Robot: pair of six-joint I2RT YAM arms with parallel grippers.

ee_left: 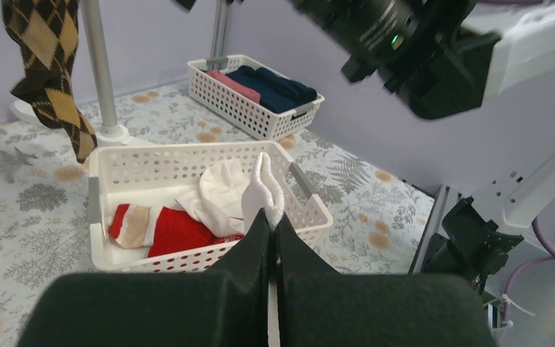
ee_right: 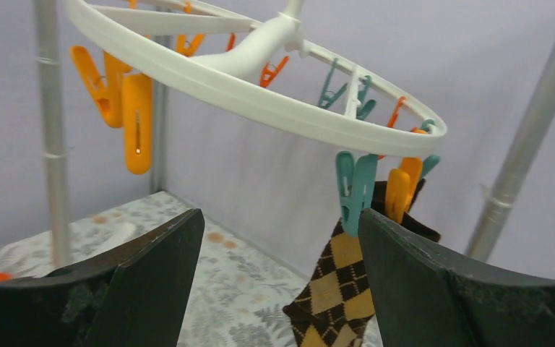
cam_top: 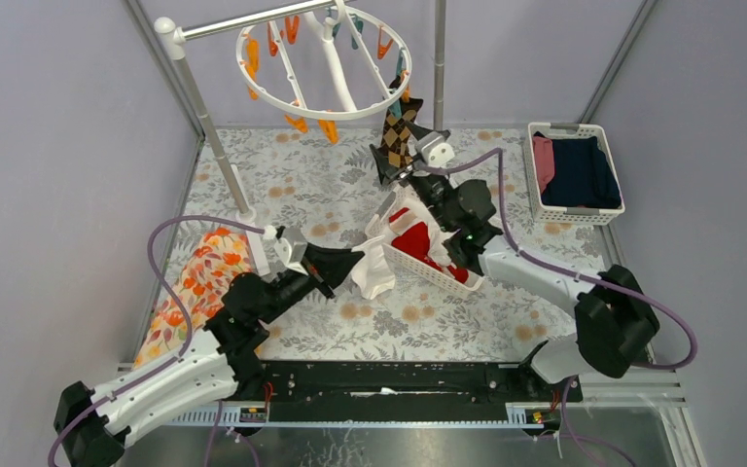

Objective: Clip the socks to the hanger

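Note:
A white sock [cam_top: 373, 275] hangs from my left gripper [cam_top: 359, 257], which is shut on its edge; in the left wrist view the cloth [ee_left: 264, 186] pokes up between the fingertips. The round white hanger [cam_top: 345, 115] carries orange and teal clips. From its right side hangs a brown-and-black argyle sock [ee_right: 336, 278], its top at the teal clip [ee_right: 356, 188] and the orange clip [ee_right: 399, 191]. My right gripper [cam_top: 393, 139] stands open below the hanger's right side. Its fingers are apart with nothing held, and the argyle sock lies beyond the right finger [ee_right: 433, 289].
Under the right arm, a white basket [ee_left: 152, 153] holds red and white socks. Another basket [cam_top: 576, 216] with dark and pink cloth stands at the back right. A floral cloth [cam_top: 204, 277] lies at left, near the hanger's pole [cam_top: 216, 146]. Floor between the baskets is free.

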